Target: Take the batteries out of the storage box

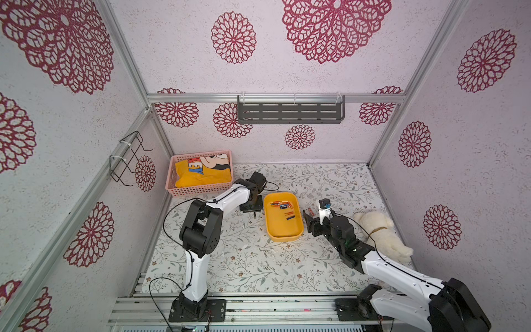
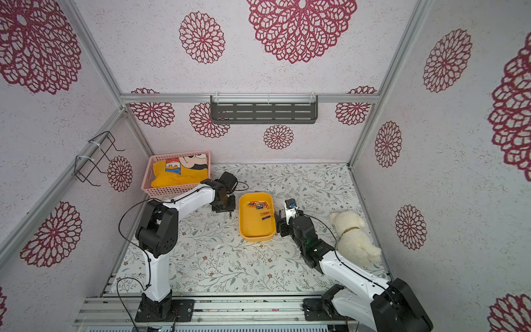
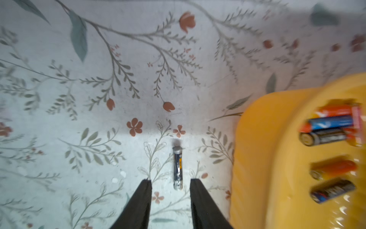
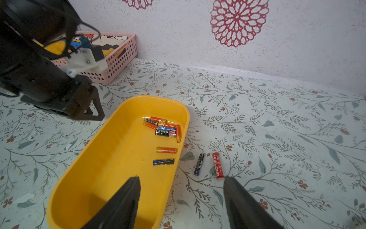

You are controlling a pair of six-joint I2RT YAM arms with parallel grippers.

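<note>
The yellow storage box (image 4: 114, 168) stands mid-table with several batteries inside, among them a blue-and-black one (image 4: 165, 132), an orange one (image 4: 166, 150) and a dark one (image 4: 163, 161). Left of the box, a thin dark battery (image 3: 178, 168) lies on the cloth. Above and behind it is my left gripper, fingers parted, nothing between them. On the box's right side rest another dark battery (image 4: 199, 164) and a red one (image 4: 218, 165). My right gripper is open near the box's right wall, empty.
At the back left stands a pink basket (image 1: 199, 191) with yellow cloth inside. A white plush toy (image 1: 381, 232) lies at the right, beside my right arm. The cloth behind the box (image 1: 315, 177) and in front of it is clear.
</note>
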